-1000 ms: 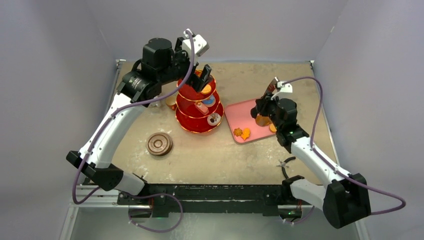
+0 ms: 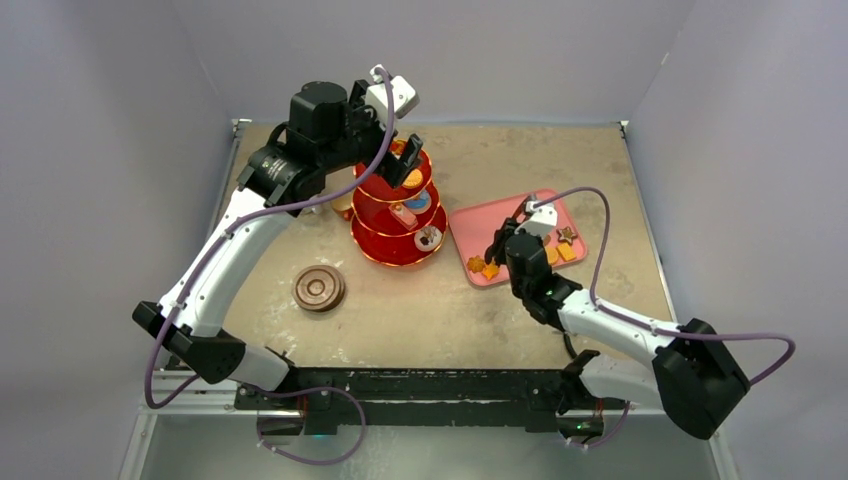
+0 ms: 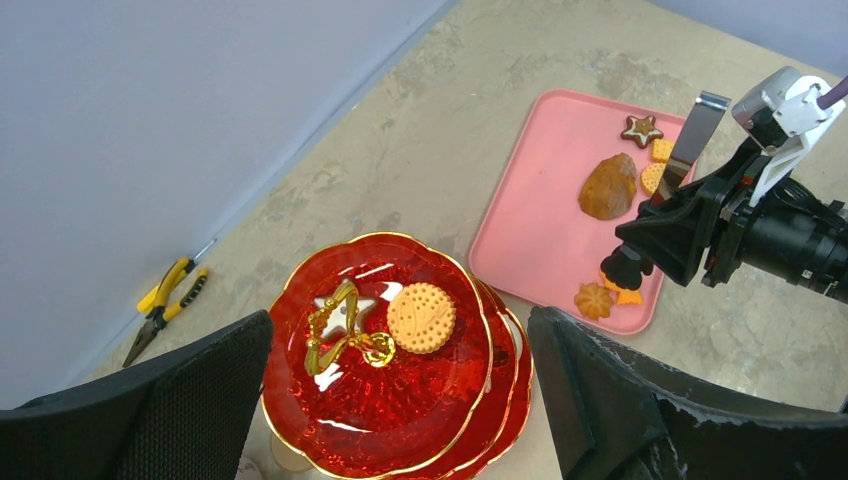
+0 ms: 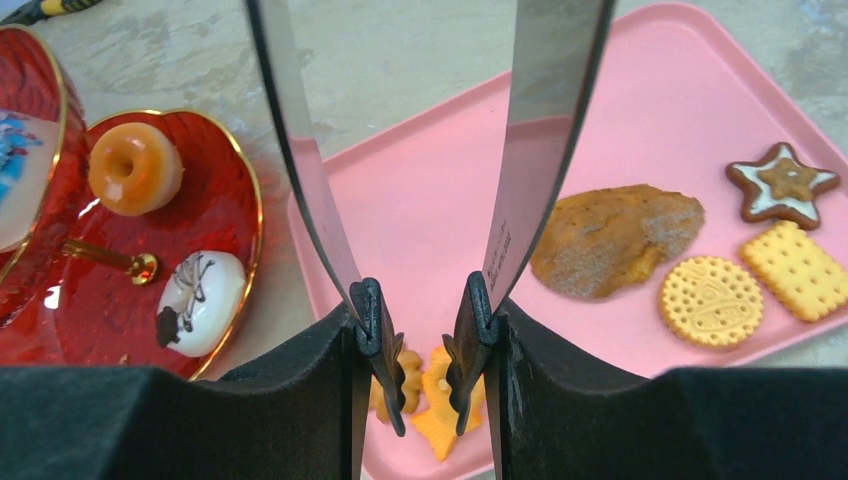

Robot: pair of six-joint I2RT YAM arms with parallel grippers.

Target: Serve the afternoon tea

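Note:
A pink tray [image 2: 490, 225] on the right side of the table holds several sweets. My right gripper grips metal tongs [image 4: 540, 120] between its fingers; their two arms stand apart. The tongs' dark tips hang over a flower-shaped cookie [image 3: 594, 301] and an orange cookie [image 4: 437, 412] at the tray's near left corner. I cannot tell whether the tips touch them. My left gripper is open and empty, above the top tier of the red, gold-rimmed tiered stand [image 2: 390, 250]. That tier carries a round cookie [image 3: 421, 318] and a star cookie [image 3: 345, 314].
On the tray also lie a brown pastry [image 4: 615, 240], a chocolate star [image 4: 782, 186], a round biscuit [image 4: 711, 301] and a rectangular biscuit [image 4: 797, 270]. A glazed doughnut [image 4: 136, 169] and a white doughnut [image 4: 202, 302] occupy the stand's lower tier. A brown round lid [image 2: 319, 288] and pliers [image 3: 165, 305] lie nearby.
My right arm has moved left and toward the tray's near left corner with the tongs, uncovering the sweets at the tray's right. My left arm has barely moved.

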